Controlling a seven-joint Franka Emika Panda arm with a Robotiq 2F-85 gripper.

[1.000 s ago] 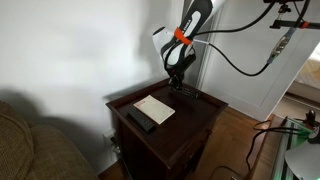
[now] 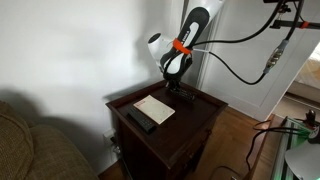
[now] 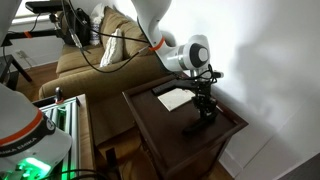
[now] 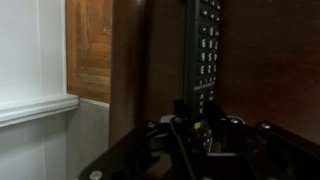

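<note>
My gripper [image 2: 174, 84] is shut on a long black remote [image 4: 206, 55] with rows of numbered keys. In the wrist view the remote runs upward from between the fingers, its near end hidden by them. Exterior view 2 has the gripper [image 3: 204, 99] low over the dark table top [image 3: 160, 122], with the black remote [image 3: 200, 123] beneath and in front of it. Whether the remote touches the surface cannot be told.
A white sheet of paper [image 2: 153, 108] lies on the cabinet top, and a second black slab-like object [image 2: 141, 121] lies beside it near the edge. A raised rim [image 3: 226, 138] borders the top. The wall is close behind.
The arm has come down slightly and a little to the left in exterior view 1. The paper and the second black object have not moved.
</note>
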